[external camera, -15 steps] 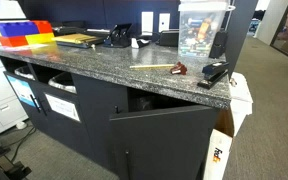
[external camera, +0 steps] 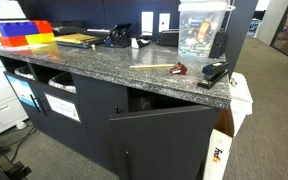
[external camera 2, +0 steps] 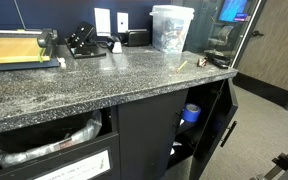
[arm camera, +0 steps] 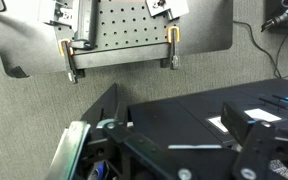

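In the wrist view my gripper is open, its dark fingers wide apart with nothing seen between them. Below it are carpet and a dark panel-like surface point(arm camera: 174, 108). A black cabinet door point(external camera: 162, 145) stands swung out under the right part of the speckled counter. From the other side, this door point(external camera 2: 220, 125) appears with its handle outward, and a blue roll point(external camera 2: 191, 112) sits inside the cabinet. Dark robot parts point(external camera: 4, 163) show at the lower left of the first exterior view; the fingertips cannot be made out there.
The counter point(external camera: 104, 66) carries a clear tub point(external camera: 198, 32), a black stapler-like item point(external camera: 213, 75), a small red item point(external camera: 178, 69), a thin stick point(external camera: 151, 66) and colored blocks point(external camera: 26, 32). A perforated metal plate point(arm camera: 134, 25) lies at the top of the wrist view. Carpet in front is clear.
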